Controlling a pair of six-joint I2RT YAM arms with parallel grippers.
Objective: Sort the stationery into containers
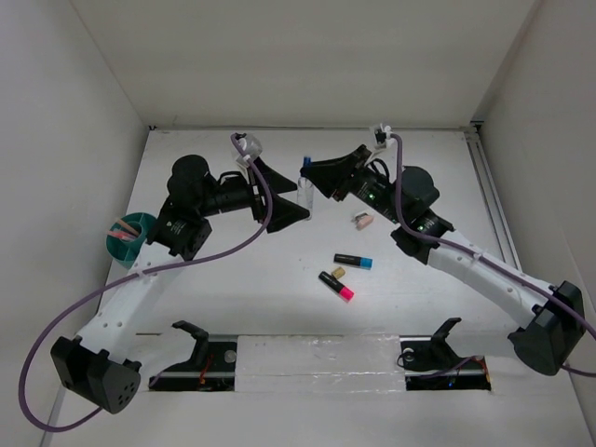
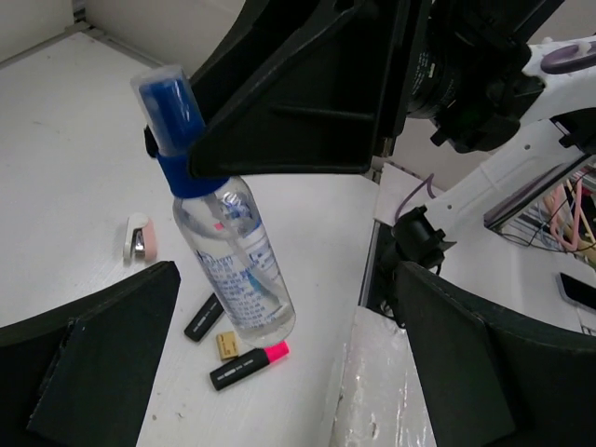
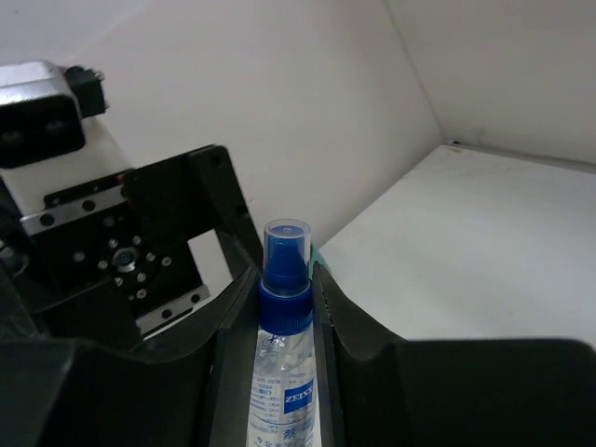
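A clear spray bottle with blue top hangs above the table, held at its neck by my right gripper, which is shut on it. My left gripper stands open just beside the bottle, its fingers either side in the left wrist view, below the right one. On the table lie a blue-capped marker, a pink-capped marker, a small tan eraser and a pink-and-white stapler. A teal container with items stands at the far left.
The white table is clear at the back. Walls enclose it at the back and sides; a metal rail runs along the right edge.
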